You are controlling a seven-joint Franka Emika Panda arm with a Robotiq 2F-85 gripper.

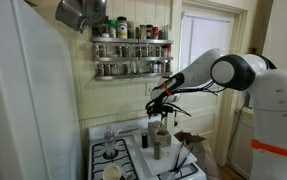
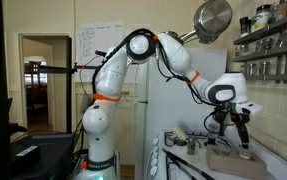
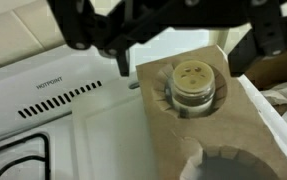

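Note:
A small jar with a pale, holed lid [image 3: 193,78] stands upright in a round opening of a brown cardboard holder [image 3: 173,138] in the wrist view. My gripper is open above it, its dark fingers on either side of the lid as seen from above, with nothing held. Exterior view 1 has the gripper [image 1: 161,108] over the cardboard box [image 1: 160,137] on a white board on top of the stove. From the other side, the gripper [image 2: 233,122] hangs above the box [image 2: 236,163]. Whether any finger touches the jar cannot be told.
An empty round opening [image 3: 225,167] lies near the jar. Spice racks [image 1: 131,59] with several jars line the wall above. Stove burners [image 1: 110,153] lie left of the box, and a paper bag [image 1: 203,155] stands to the right.

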